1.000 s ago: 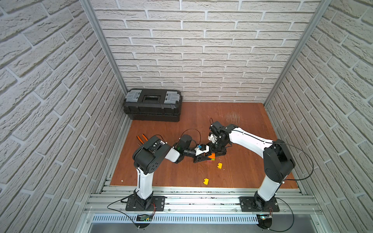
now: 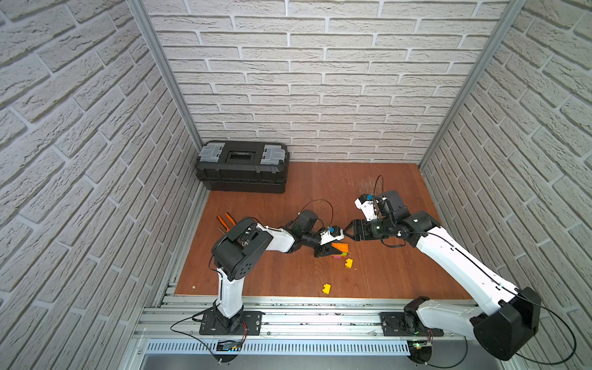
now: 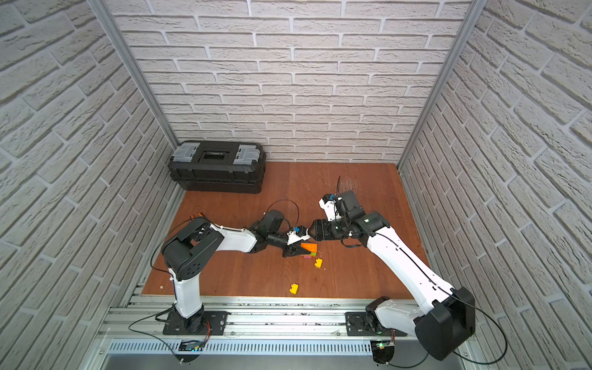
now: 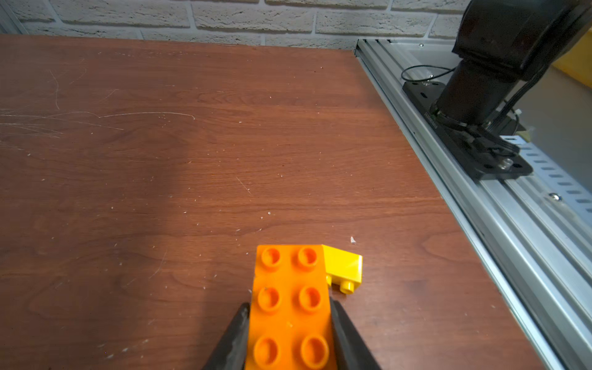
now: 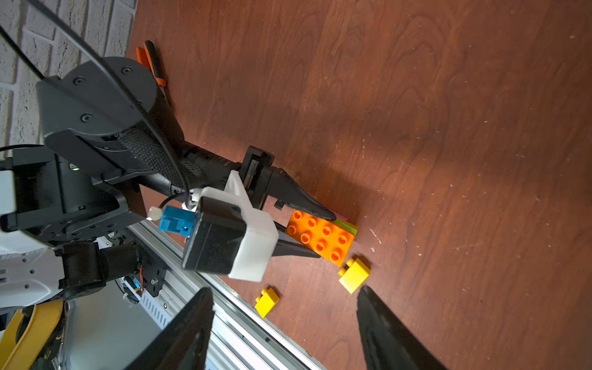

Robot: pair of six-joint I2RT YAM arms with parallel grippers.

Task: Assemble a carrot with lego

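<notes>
My left gripper is low over the table around an orange brick (image 5: 317,237), which has green and pink pieces beneath it. In the left wrist view its fingers flank the orange brick (image 4: 289,296); whether they grip it I cannot tell. A yellow brick (image 5: 353,275) lies just beside the stack, and another yellow brick (image 5: 267,302) lies nearer the front edge. My right gripper hangs open above and to the right, nothing between its fingers.
A closed black toolbox (image 2: 240,166) stands at the back left. Orange-handled tools (image 2: 225,222) lie at the left. The table's right side (image 3: 379,191) is mostly clear beneath the right arm; the metal rail (image 4: 456,191) runs along the front.
My right arm has risen and swung right, away from the stack. My left gripper and the orange brick have shifted slightly to the right.
</notes>
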